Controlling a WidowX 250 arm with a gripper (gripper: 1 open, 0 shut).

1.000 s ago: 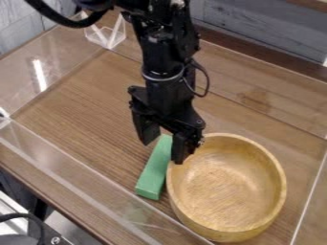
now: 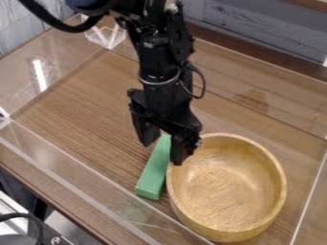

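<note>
My black gripper (image 2: 163,134) hangs from the arm in the middle of the view, its fingers open, just above a green block (image 2: 149,187) and the near left rim of a tan bowl. The green block lies on the wooden surface, left of the bowl (image 2: 228,191). The space between the fingertips is dark and hard to make out.
The wooden floor of the bin (image 2: 71,115) is clear on the left and behind the bowl at right. Clear walls edge it at left and right. A black cable (image 2: 32,222) shows at the lower left corner.
The gripper has shifted only slightly over the last second. The block and bowl have stayed in place.
</note>
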